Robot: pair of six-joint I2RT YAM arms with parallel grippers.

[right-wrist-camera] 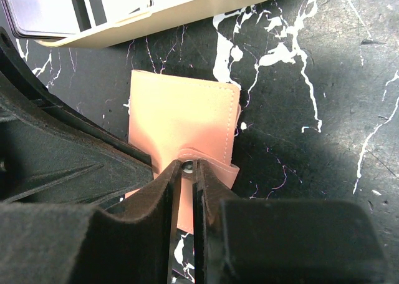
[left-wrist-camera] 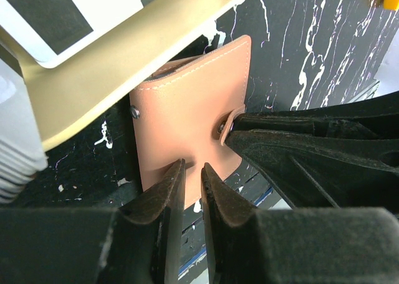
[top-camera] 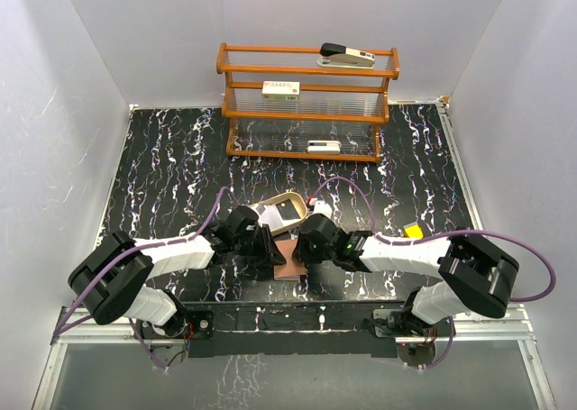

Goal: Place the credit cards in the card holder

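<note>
The pink card holder [top-camera: 290, 262] lies on the dark marbled table, between the two grippers. My left gripper is shut on the body of the holder, though the exact grip is partly hidden. From the other side, my right gripper is shut on the holder's strap [right-wrist-camera: 212, 166], beside its metal snap. The holder's top opening [left-wrist-camera: 177, 65] shows as a narrow dark gap. White cards with dark stripes [left-wrist-camera: 81, 3] sit in a beige tray [left-wrist-camera: 156, 44] just behind the holder. Whether any card is inside the holder cannot be seen.
A wooden shelf [top-camera: 306, 115] at the back carries a stapler [top-camera: 346, 57], a small box [top-camera: 280, 91] and a white item [top-camera: 324, 147]. A yellow object [top-camera: 413, 231] rests at the right. Table space is free at far left and right.
</note>
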